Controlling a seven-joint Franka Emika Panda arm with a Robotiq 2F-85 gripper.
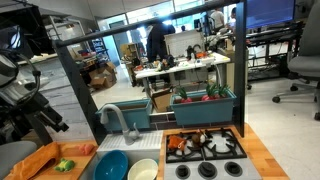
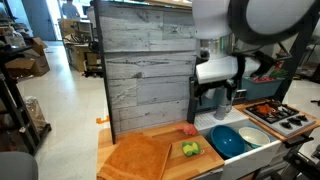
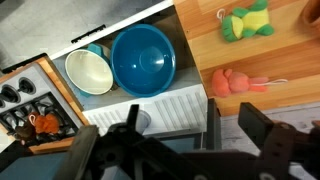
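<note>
My gripper is open, its two dark fingers apart with nothing between them. It hangs above the counter and sink, clear of the objects; exterior view 2 shows the gripper just to the right of the plank wall. On the wooden counter lie a green-and-yellow toy and a pinkish-red toy. An orange cloth is spread farther along that counter. In the sink sit a round blue bowl and, beside it, a cream bowl.
A stove stands beyond the sink, with orange-red food at one burner. The faucet rises behind the bowls. A teal planter and a dark upright post border the back.
</note>
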